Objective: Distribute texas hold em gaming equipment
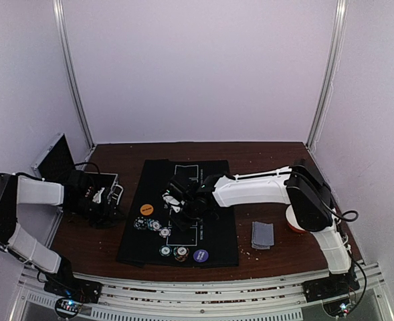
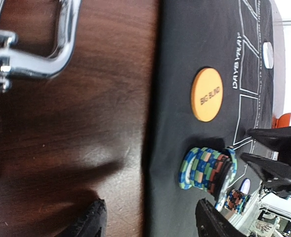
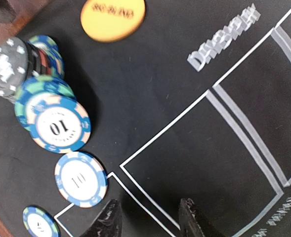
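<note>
The black mat point(image 1: 213, 241) carries an orange BIG BLIND disc point(image 2: 207, 95), chip stacks point(image 2: 204, 168) at its left and lower middle, a single 10 chip point(image 3: 80, 180) and a purple disc point(image 1: 201, 256). My left gripper is beside the open metal case point(image 2: 46, 61), over the table left of the mat; its fingertips stand apart with no object visible between them. My right gripper hovers over the mat's middle, right of the chip stacks, fingertips apart over bare cloth. Its fingers point(image 2: 278, 138) also show in the left wrist view.
A deck of cards point(image 1: 262, 235) lies right of the mat. A white round object point(image 1: 292, 219) sits partly behind the right arm. The back of the wooden table point(image 1: 263, 154) is clear.
</note>
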